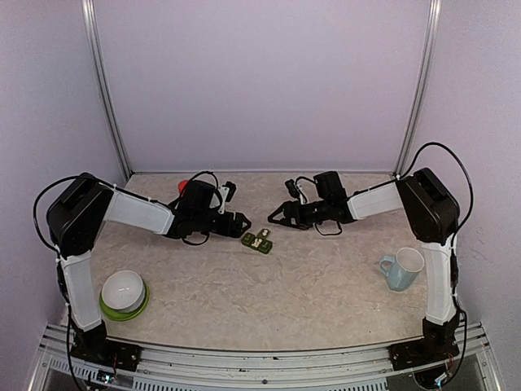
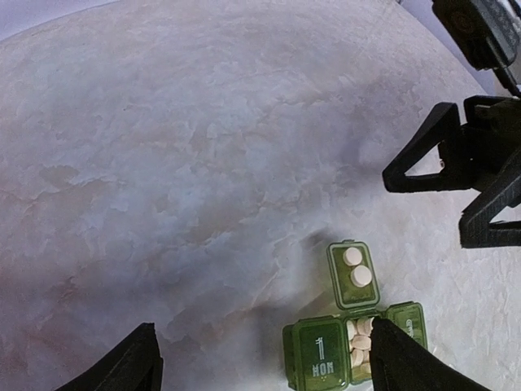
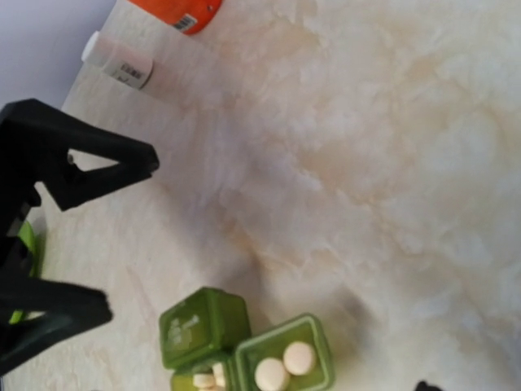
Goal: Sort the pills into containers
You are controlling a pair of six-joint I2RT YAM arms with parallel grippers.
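Observation:
A green pill organizer lies mid-table. In the left wrist view its lid marked MON is closed, while the neighbouring compartment stands uncovered with several whitish pills inside. Its flipped-back lid carries two round pills. My left gripper hovers just up and left of the organizer, fingers apart around empty space. My right gripper is up and right of it; the left wrist view shows its fingers spread, holding nothing. Its own fingers are almost wholly outside the right wrist view.
A small white bottle and an orange-red container stand at the back left. Front left is a white bowl on a green plate; a blue mug stands at right. The front middle is clear.

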